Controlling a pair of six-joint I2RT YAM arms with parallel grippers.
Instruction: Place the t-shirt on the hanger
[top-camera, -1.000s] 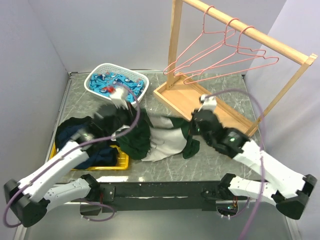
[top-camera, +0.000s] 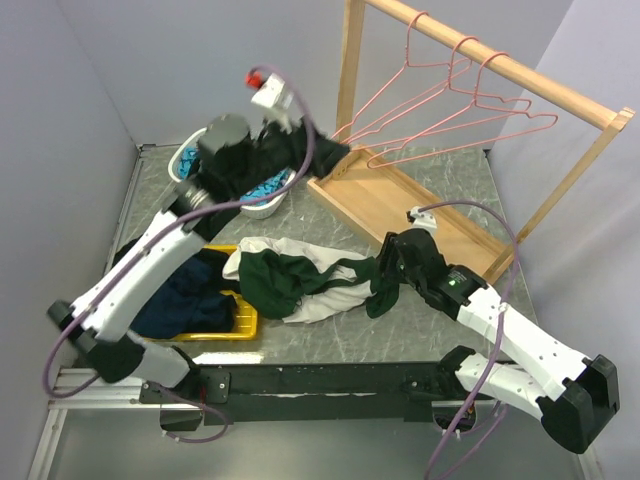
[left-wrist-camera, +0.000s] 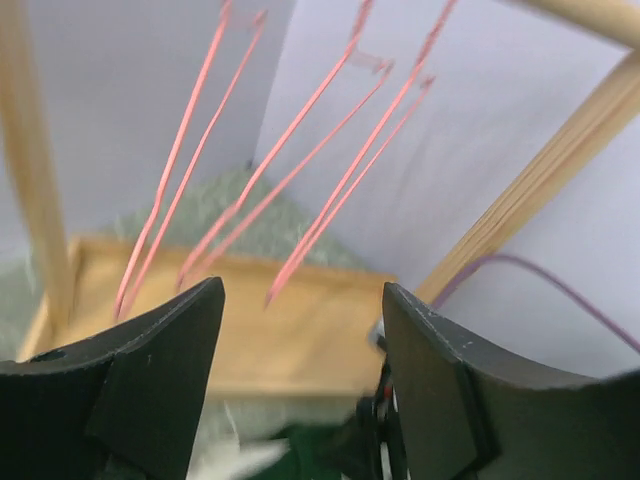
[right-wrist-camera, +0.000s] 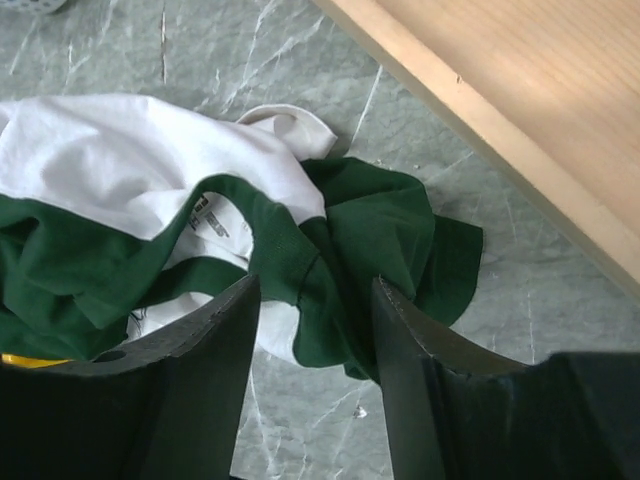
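Crumpled on the grey surface lies the white and dark green t-shirt, its left end against the yellow basket. Three pink hangers hang from the wooden rack's bar. Raised high and blurred in the top view, my left gripper is open and empty, facing the hangers in the left wrist view. Low over the shirt's right end, my right gripper has its fingers apart. Green cloth shows between and just beyond them, not visibly pinched.
The rack's wooden base stands at the back right. A yellow basket with dark clothes is at the left. My left arm partly covers a white basket with blue cloth behind it.
My left arm has risen fast from the shirt, up and toward the back. The right gripper has come down, still over the shirt's right end. The shirt's middle is more bunched.
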